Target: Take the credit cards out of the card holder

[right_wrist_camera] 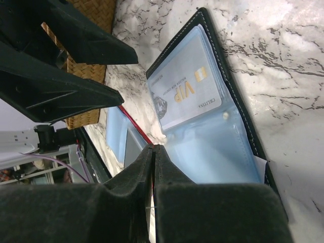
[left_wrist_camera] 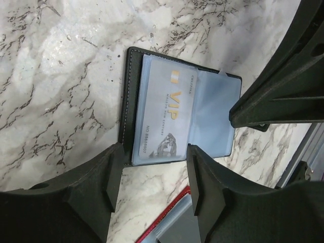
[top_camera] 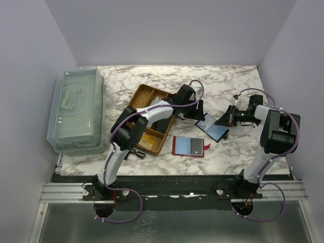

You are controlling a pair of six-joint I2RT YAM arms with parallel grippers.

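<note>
A black card holder (top_camera: 217,132) with stitched edge lies open on the marble, clear sleeves holding a white VIP card (left_wrist_camera: 164,109) on top. My left gripper hangs over that card's end, part open, with its fingers at either side and nothing clearly gripped. My right gripper is shut at the holder's other half, low over the blue sleeve (right_wrist_camera: 212,152); what lies between its fingertips is hidden.
A red card holder (top_camera: 188,154) lies in front, nearer the table edge. A wicker organiser (top_camera: 165,136) with compartments is to the left, and a lidded clear box (top_camera: 76,116) stands at the far left.
</note>
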